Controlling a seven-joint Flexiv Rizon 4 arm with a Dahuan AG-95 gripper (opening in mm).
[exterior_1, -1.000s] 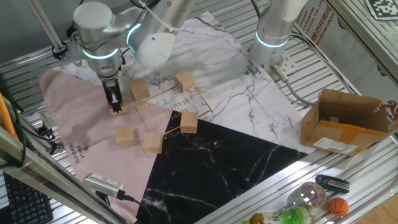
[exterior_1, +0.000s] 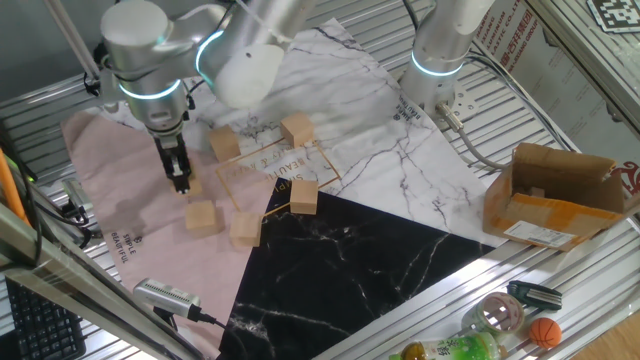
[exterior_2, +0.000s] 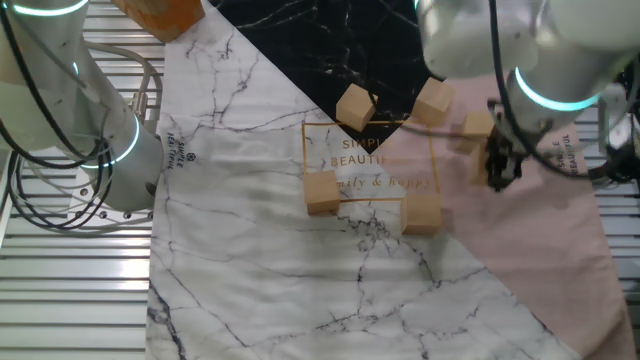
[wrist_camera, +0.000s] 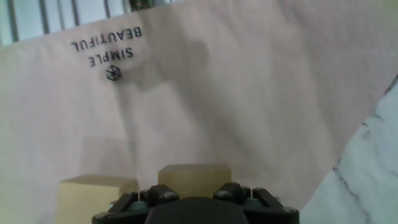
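Observation:
Several plain wooden blocks lie around the gold printed frame on the cloth, among them blocks at the black corner (exterior_1: 303, 197), on the white part (exterior_1: 297, 130) and on the pink part (exterior_1: 203, 218). My gripper (exterior_1: 181, 187) points down at the pink side, holding one wooden block (exterior_1: 193, 184) that it partly hides. From the other side, that same block (exterior_2: 479, 165) shows just left of the dark fingers. In the wrist view the fingers stand apart, and a block (wrist_camera: 194, 179) is held between them, its lower part hidden. Another block (wrist_camera: 96, 196) sits to the left.
An open cardboard box (exterior_1: 550, 205) stands at the right, near my own arm's base (exterior_1: 435, 75). A bottle (exterior_1: 455, 347), a tape roll (exterior_1: 498, 313) and a small orange ball (exterior_1: 545, 332) lie at the front edge. The black cloth area (exterior_1: 340, 275) is largely clear.
Over the last second my gripper has shifted slightly left and down in exterior view 1, and more of the block it holds shows on its right. The other blocks have not moved.

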